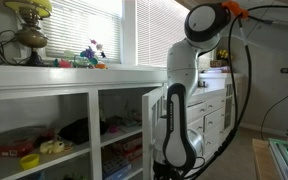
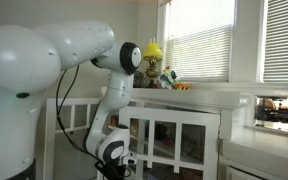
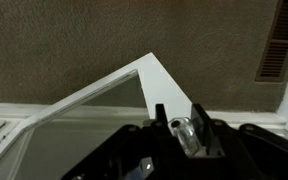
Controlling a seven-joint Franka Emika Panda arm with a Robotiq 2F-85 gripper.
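A white cabinet door (image 1: 150,112) stands swung out from the shelving in exterior view 1. My gripper (image 1: 166,176) is low at the front by the door, mostly cut off by the frame's bottom edge. In the wrist view, the white frame's corner (image 3: 152,70) shows above the brown carpet. My gripper has its dark fingertips apart, with the white frame strip passing behind or between them. A shiny pale piece, perhaps a knob (image 3: 186,135), sits between the fingers; whether they grip it is unclear.
Open shelves (image 1: 69,150) hold a yellow cup, a red box and toys. Ornaments and a lamp (image 1: 32,38) stand on the white countertop (image 1: 54,76). A floor vent (image 3: 281,40) lies in the carpet. White drawers (image 1: 216,118) line the right.
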